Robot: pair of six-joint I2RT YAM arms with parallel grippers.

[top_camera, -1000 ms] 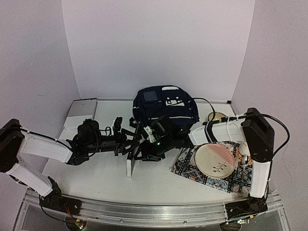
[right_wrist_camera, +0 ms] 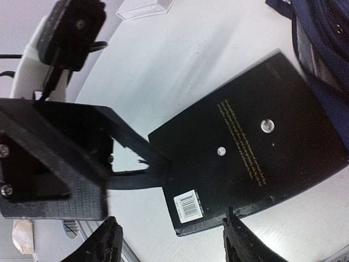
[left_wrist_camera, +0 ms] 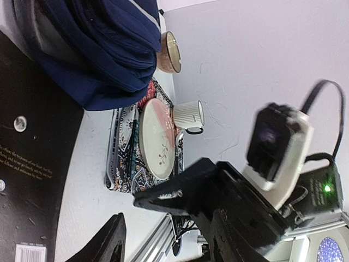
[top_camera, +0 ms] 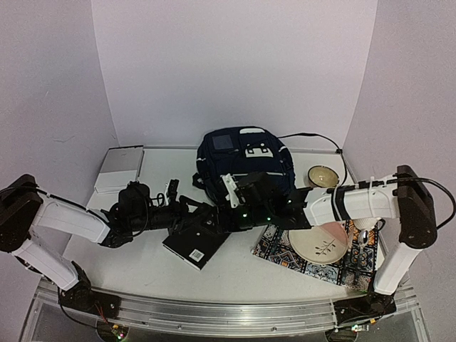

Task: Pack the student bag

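A black book (top_camera: 191,241) lies flat in front of the navy backpack (top_camera: 246,157), its barcode label towards the front edge. In the right wrist view most of the book (right_wrist_camera: 234,158) shows, with gold text and two round silver spots. My left gripper (top_camera: 194,209) is over the book's left part, open and empty. Close to it from the right, above the book, is my right gripper (top_camera: 222,216), also open with nothing between its fingers. The backpack (left_wrist_camera: 103,49) stands at the book's far edge; its opening cannot be made out.
A pale flat box-like item (top_camera: 120,167) rests at the back left. On the right, a patterned mat (top_camera: 278,249) bears a plate (top_camera: 318,246); a bowl (top_camera: 323,176) and a white mug (left_wrist_camera: 188,115) are near it. The two grippers nearly touch.
The book stood on edge between the grippers and now lies flat. My right gripper has opened and its arm has shifted right and forward; the left arm has barely moved.
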